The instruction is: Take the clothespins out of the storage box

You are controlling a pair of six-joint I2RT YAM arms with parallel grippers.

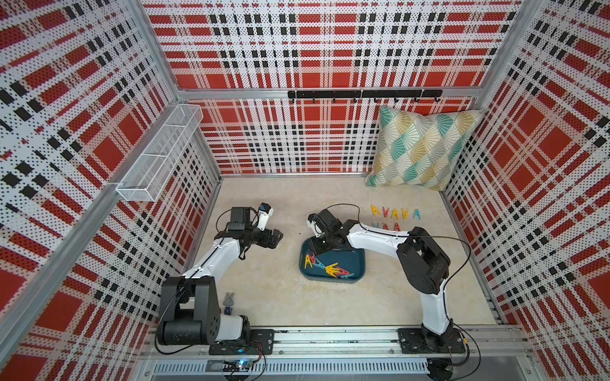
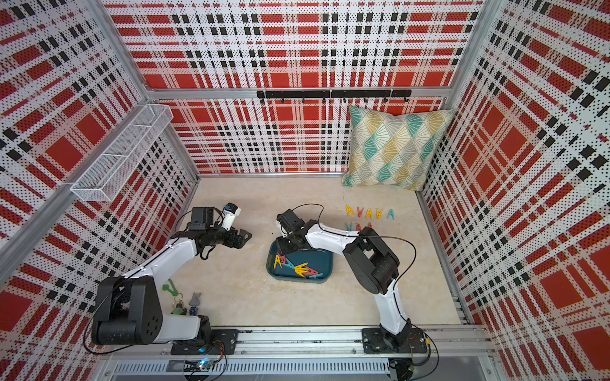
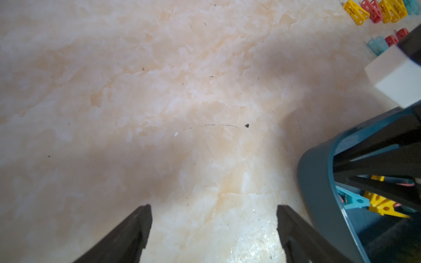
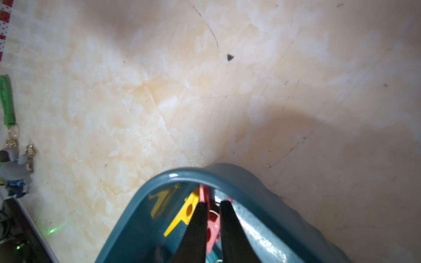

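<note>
The dark teal storage box [image 1: 363,270] stands mid-table with yellow, red and blue clothespins inside. My right gripper reaches down into its back left corner, fingers a narrow gap apart. A red clothespin [image 4: 213,232] shows in that gap; whether the fingers touch it I cannot tell. Just left of it leans a yellow clothespin [image 4: 184,212]. Further along the box floor lie more yellow clothespins [image 2: 301,270]. Left of the box, above bare table, my left gripper is open and empty. Behind the box to the right, several clothespins [image 1: 394,214] lie in two rows.
A patterned cushion [image 1: 422,149] leans in the back right corner. Small keyrings [image 2: 195,301] lie near the left arm's base. A white wire basket [image 1: 159,155] hangs on the left wall. Bare table surrounds the box.
</note>
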